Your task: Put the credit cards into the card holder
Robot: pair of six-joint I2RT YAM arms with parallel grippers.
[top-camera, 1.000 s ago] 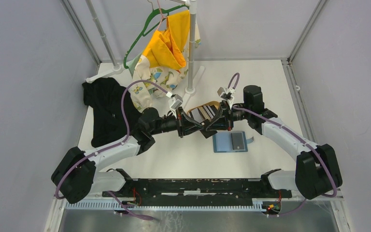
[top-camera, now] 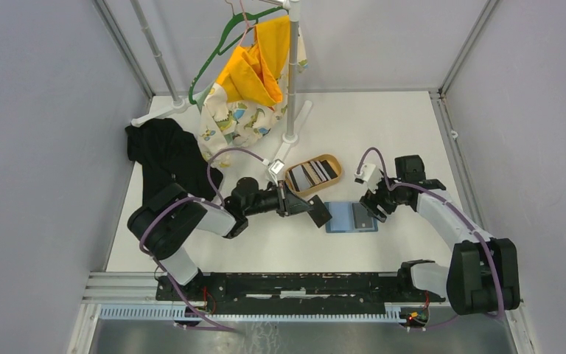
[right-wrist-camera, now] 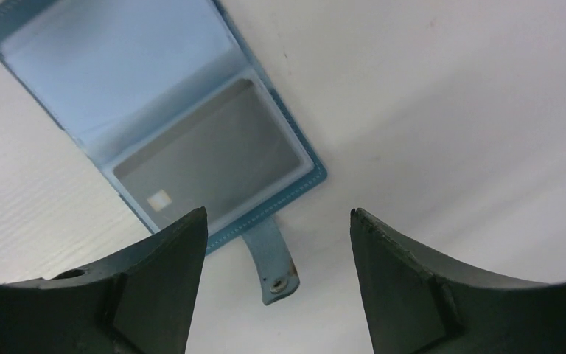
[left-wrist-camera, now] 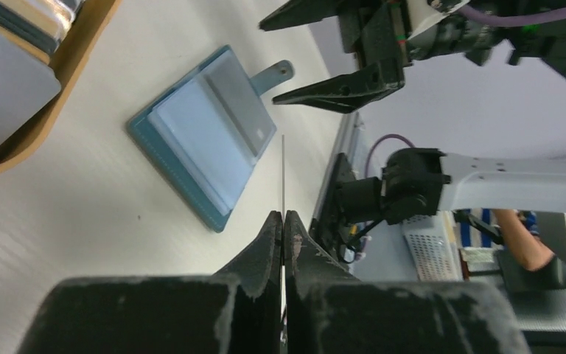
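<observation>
A dark card (top-camera: pixel 320 212) sticks out from my left gripper (top-camera: pixel 308 206), which is shut on one end of it, just left of the card holder. In the left wrist view the card (left-wrist-camera: pixel 283 173) shows edge-on as a thin line above the fingertips. The blue card holder (top-camera: pixel 351 230) lies open on the table, with pale sleeves and a dark grey pocket. Above its strap end hangs my right gripper (top-camera: pixel 374 214); in the right wrist view its fingers (right-wrist-camera: pixel 184 251) stand wide apart, the holder's strap (right-wrist-camera: pixel 269 254) showing between and below them.
An oval tan basket (top-camera: pixel 312 190) with several cards stands behind the holder. A clothes rack with yellow cloth (top-camera: pixel 261 63) rises at the back left, beside black cloth (top-camera: pixel 166 158). The table's front middle and back right are bare.
My right gripper has left the card, opened, and moved right and forward to the holder's strap end. The left gripper has shifted slightly right and forward, keeping the card.
</observation>
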